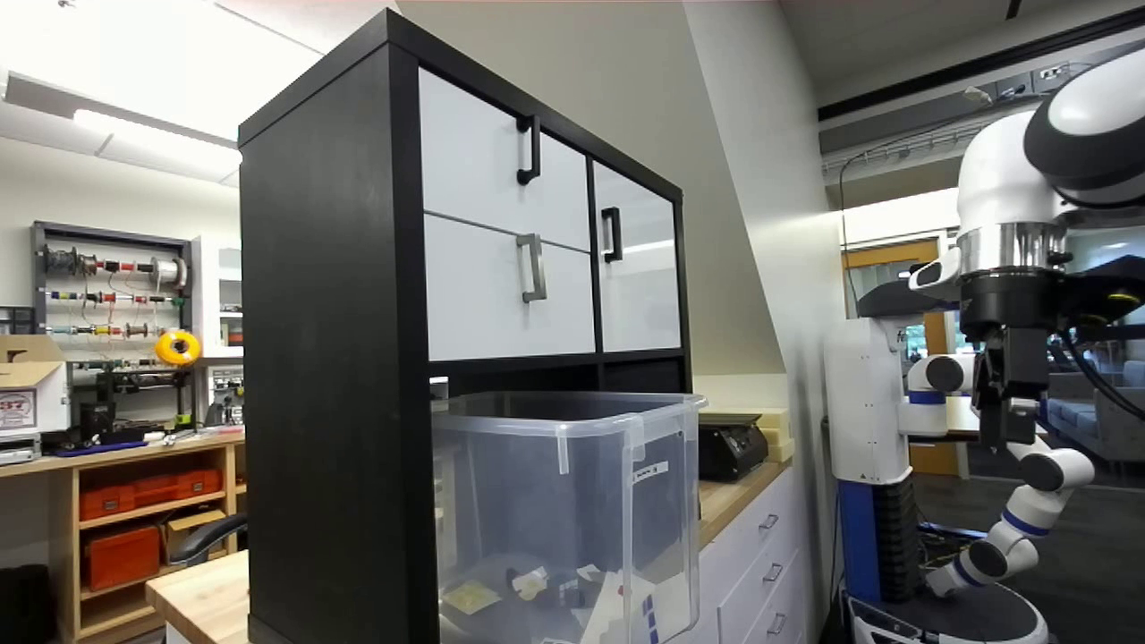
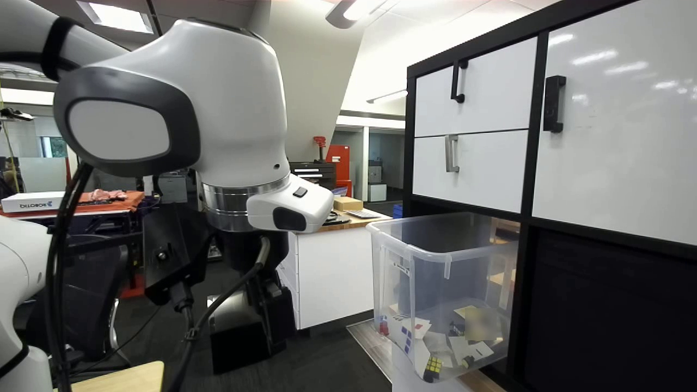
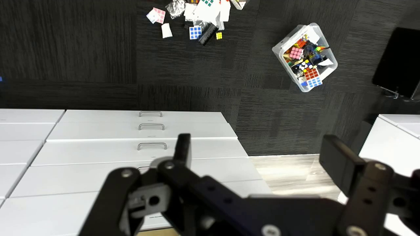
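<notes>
My gripper points down over the floor and a white drawer unit, its two fingers wide apart with only empty space between them. In exterior view 1 the gripper (image 1: 1005,429) hangs at the far right, well clear of the black cabinet (image 1: 322,354). That cabinet has white fronts: an upper drawer (image 1: 483,161) with a black handle, a lower drawer (image 1: 483,295) with a grey handle and a door (image 1: 640,279) with a black handle. All three are closed. A clear plastic bin (image 2: 444,281) stands by the cabinet, paper scraps and small items lying inside.
The wrist view shows a small tub (image 3: 278,50) full of puzzle cubes on the dark floor, and loose papers and cubes near a blue-white cube (image 3: 195,32). White floor drawers (image 3: 141,153) stand below. Another robot (image 1: 869,408) is behind my arm.
</notes>
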